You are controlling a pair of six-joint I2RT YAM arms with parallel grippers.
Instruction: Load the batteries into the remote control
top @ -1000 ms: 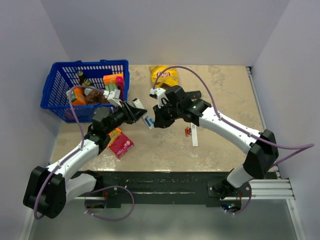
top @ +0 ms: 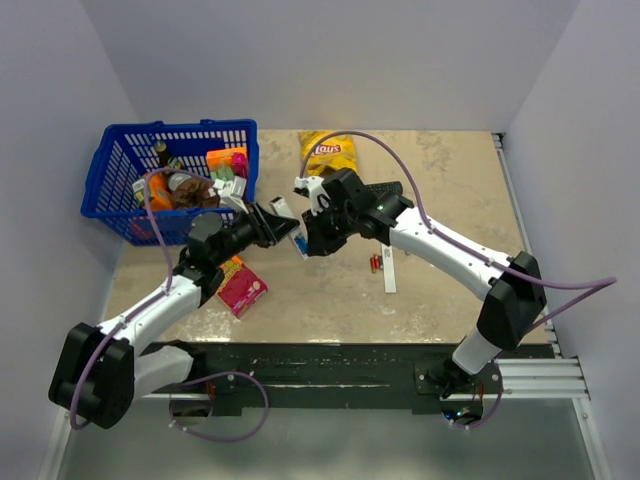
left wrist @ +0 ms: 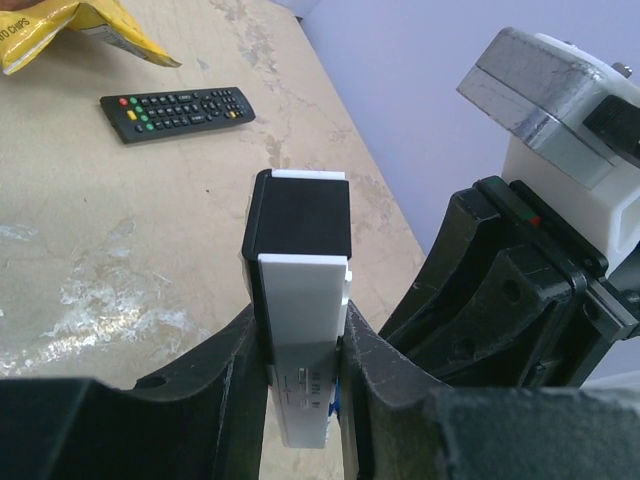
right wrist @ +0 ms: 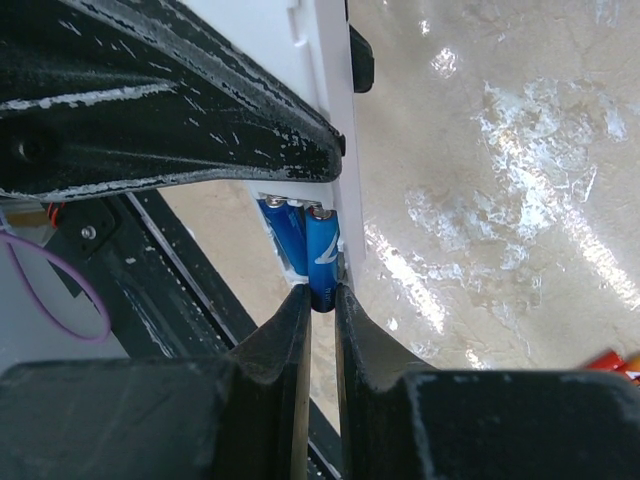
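My left gripper (top: 280, 226) is shut on the white remote (left wrist: 304, 300), which it holds raised above the table with the battery bay facing my right gripper. In the right wrist view, two blue batteries sit in the bay: one (right wrist: 283, 228) on the left, slanted, and one (right wrist: 321, 258) whose lower end is pinched by my right gripper. Loose red batteries (top: 376, 262) lie on the table beside a white strip (top: 390, 277), likely the cover.
A black remote (left wrist: 176, 112) and yellow chip bag (top: 326, 146) lie at the back. A blue basket (top: 105, 180) stands left, a red box (top: 242, 292) below it. The table's right side is clear.
My right gripper has shifted slightly left with the battery at the remote's bay; the left arm has barely moved.
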